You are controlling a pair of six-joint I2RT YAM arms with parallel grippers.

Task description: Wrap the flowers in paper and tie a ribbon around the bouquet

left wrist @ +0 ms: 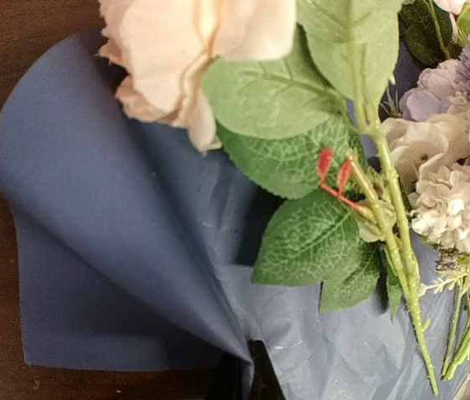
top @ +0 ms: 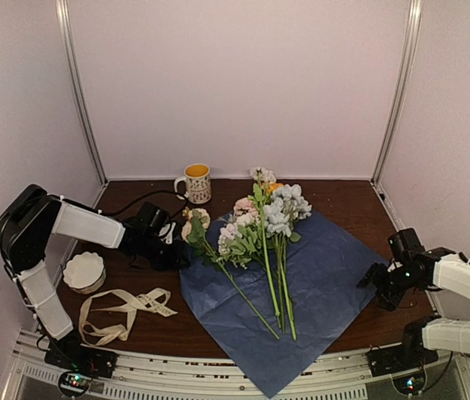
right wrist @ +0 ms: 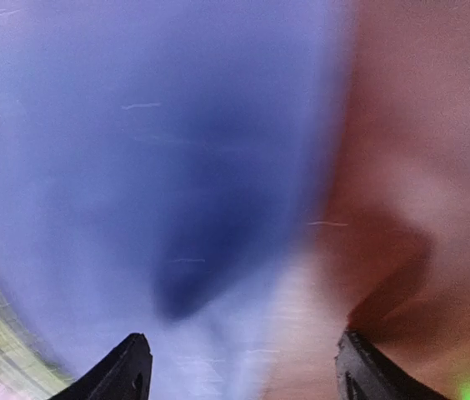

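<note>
Blue wrapping paper [top: 318,300] lies spread on the table with the bouquet of fake flowers [top: 278,218] on it, stems toward the front. One pale peach rose [left wrist: 193,62] lies apart at the left, its stem slanting toward the others. My left gripper is shut on the paper's left edge, which is pinched into a fold and curls up beside the rose. At the paper's right corner, my right gripper [top: 368,282] stands open. The right wrist view is blurred; the paper's edge [right wrist: 277,275] runs between its two fingers, not gripped. A cream ribbon [top: 127,313] lies loose at the front left.
A patterned mug [top: 197,185] with a yellow inside stands behind the rose. A white scalloped bowl [top: 84,272] sits at the left, near the left arm. Bare table shows at the back right.
</note>
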